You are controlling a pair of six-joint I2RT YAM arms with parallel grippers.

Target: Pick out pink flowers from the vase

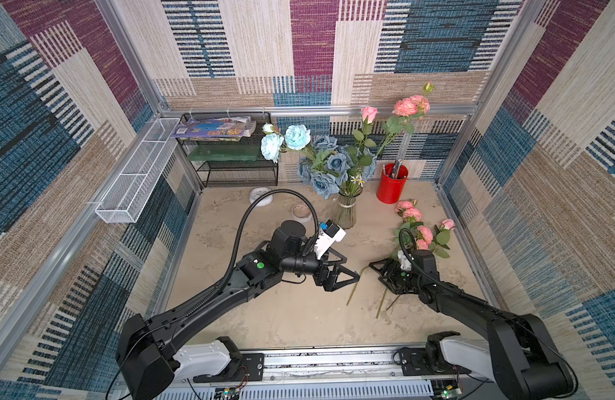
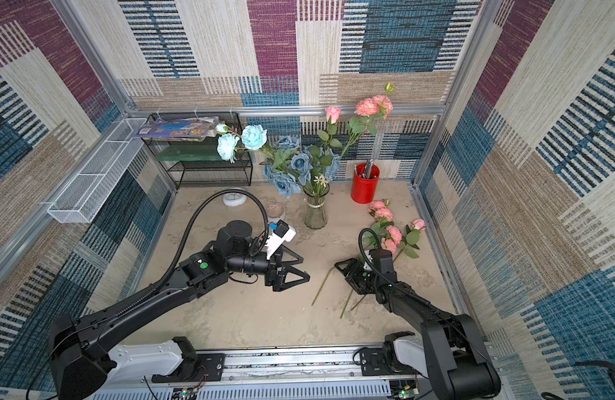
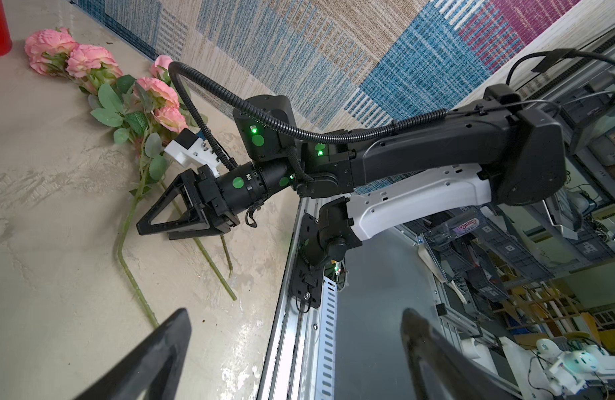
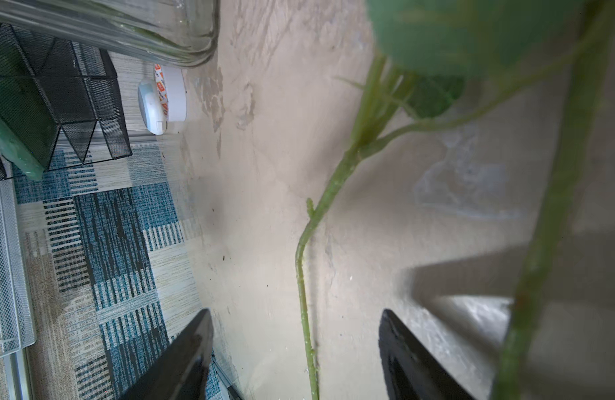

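The glass vase (image 1: 344, 212) holds blue flowers and, in the top views, pink blooms (image 1: 406, 106) and a pink bud (image 1: 368, 114). Several pink flowers lie on the table at the right, stems pointing to the front. My left gripper (image 1: 347, 266) hangs open left of them, nothing between its fingers. My right gripper (image 2: 347, 270) is low over the lying stems, fingers apart. In the right wrist view a stem (image 4: 307, 280) runs on the table just beyond the fingertips, and another rises close at the right.
A red pen cup (image 2: 363, 190) stands right of the vase. A black mesh shelf (image 1: 200, 173) is at the back left, with small round items near it. The front left of the table (image 1: 220, 313) is clear.
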